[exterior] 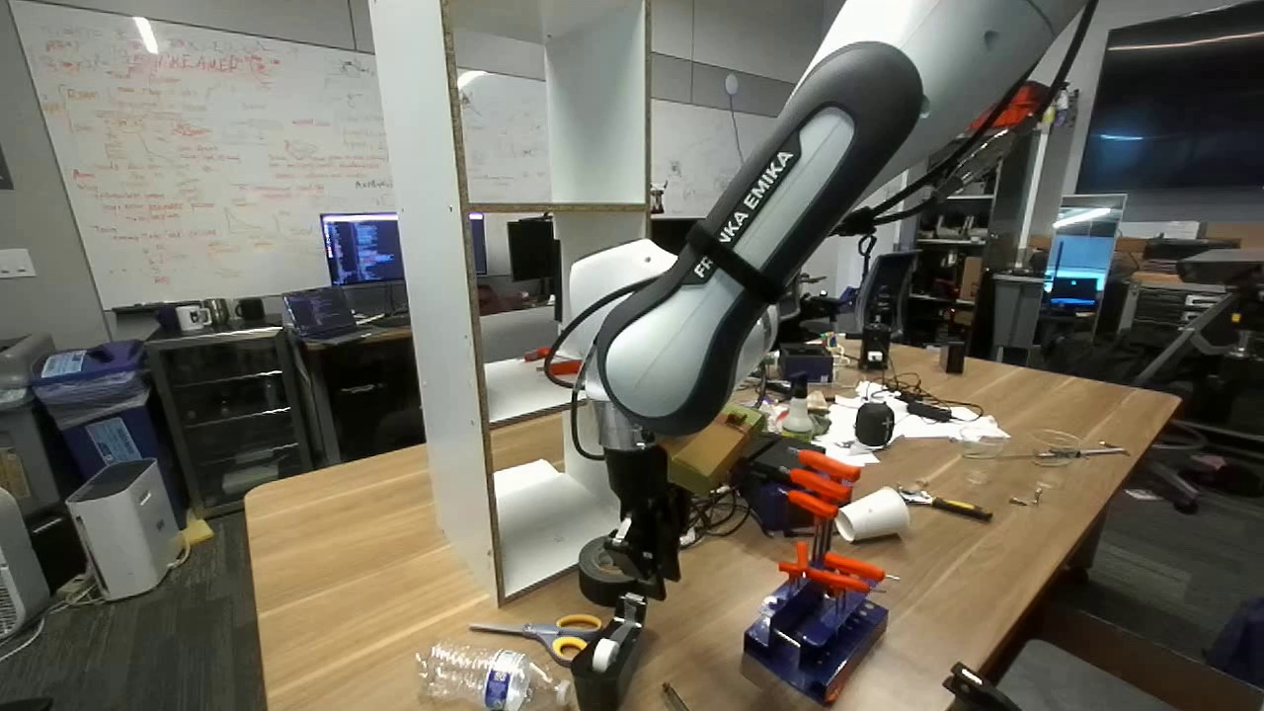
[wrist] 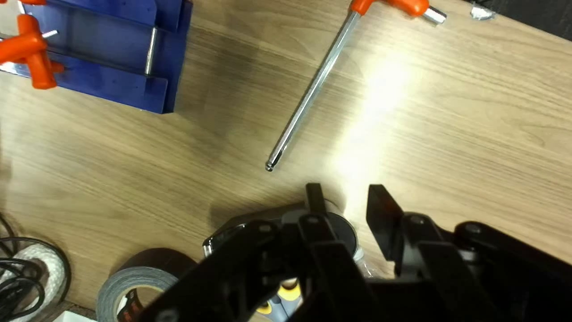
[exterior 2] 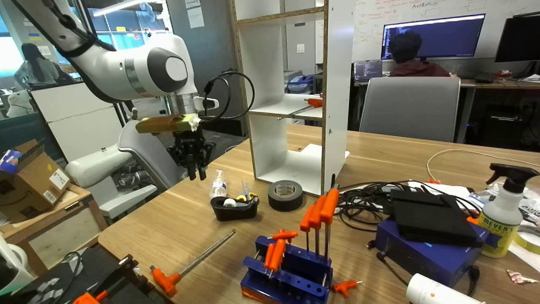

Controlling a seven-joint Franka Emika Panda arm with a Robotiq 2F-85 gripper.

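My gripper is open, with nothing between its fingers. In exterior view 2 the gripper [exterior 2: 197,175] hangs in the air, pointing down, above and left of the black tape dispenser [exterior 2: 235,207]. An orange-handled hex key [exterior 2: 167,278] lies flat on the table, its shaft pointing toward the dispenser. Beyond my fingertips in the wrist view, that same hex key [wrist: 316,88] shows its shaft tip. A blue stand [exterior 2: 288,276] holds several orange T-handle keys upright. My own fingers partly cover the tape dispenser [wrist: 279,214] in the wrist view.
A roll of black tape [exterior 2: 284,195], scissors [exterior: 557,634] and a plastic bottle [exterior: 486,677] lie near the dispenser. The white shelf [exterior 2: 336,101] stands behind them, with orange-handled keys [exterior: 577,366] on a level. Cables [exterior 2: 354,202] and a white cup [exterior: 874,515] lie farther off.
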